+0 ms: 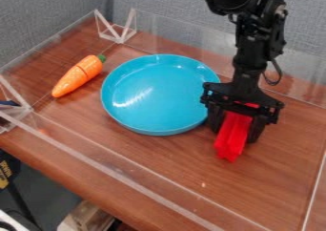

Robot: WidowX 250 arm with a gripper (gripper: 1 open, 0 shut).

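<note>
The black gripper (239,111) reaches down from the top right over a red block (232,141), its fingers around the block's upper part; whether they are closed on it is hard to tell. The block rests on the wooden table right of a blue plate (152,90). An orange toy carrot (76,75) with a green top lies to the plate's left.
Clear low walls border the wooden table (152,178). White wire-like stands (114,30) are at the back left and left edge, with a dark blue object at the far left. The front of the table is clear.
</note>
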